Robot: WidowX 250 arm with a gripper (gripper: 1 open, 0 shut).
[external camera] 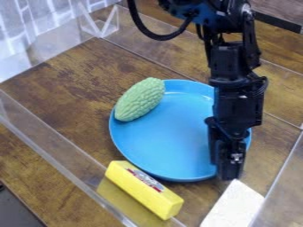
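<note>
A black gripper [228, 160] reaches down from the top onto the right rim of a blue plate [159, 137]; its fingertips are dark and crowded, so whether they are apart or closed on something cannot be made out. A pale green, bumpy oval object [140, 98] lies on the plate's upper left. A yellow box-like object [143, 189] lies in front of the plate at the lower left, and a white object [233, 209] lies at the lower right, just below the gripper.
The wooden surface [59, 102] is clear to the left of the plate. Clear plastic edges run along the upper left, the lower left and the right side.
</note>
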